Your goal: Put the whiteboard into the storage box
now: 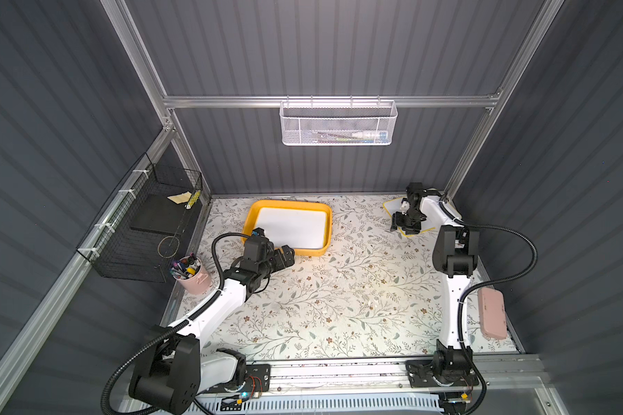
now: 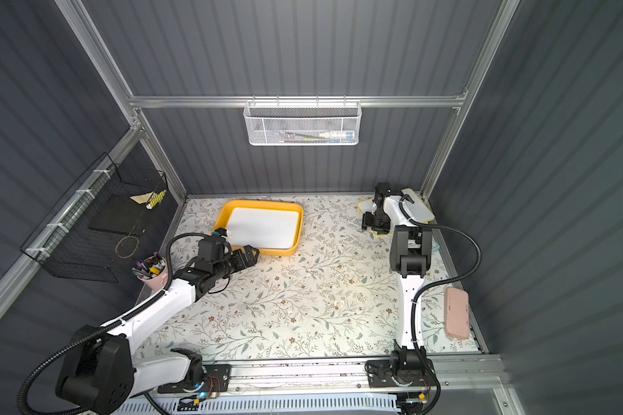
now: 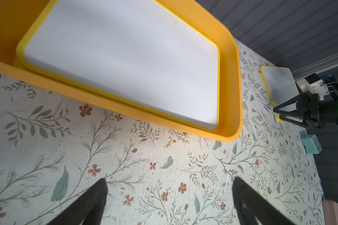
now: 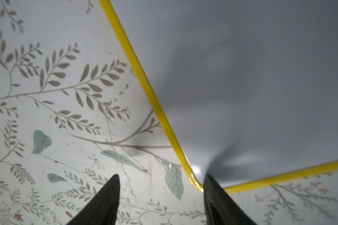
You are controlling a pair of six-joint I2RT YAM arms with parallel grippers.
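Observation:
The orange storage box [image 1: 328, 231] stands at the back left, and a white board with a yellow edge [image 3: 135, 56] lies inside it. A second yellow-edged whiteboard [image 4: 251, 93] lies flat on the table at the back right, partly hidden by my right arm in both top views. My right gripper is low at that board's near corner. Its fingers are apart, one fingertip [image 4: 214, 195] overlapping the corner in view; whether it touches cannot be told. Nothing shows clasped. By the box's near edge, my left gripper stands open and empty.
On the right lie a pink case [image 1: 492, 313] and a small teal block [image 3: 311, 144]. A pink pen cup [image 1: 195, 278] stands at left below a black wire basket [image 1: 124, 235]. A white mesh basket [image 1: 338, 124] hangs on the back wall. Mid-table is clear.

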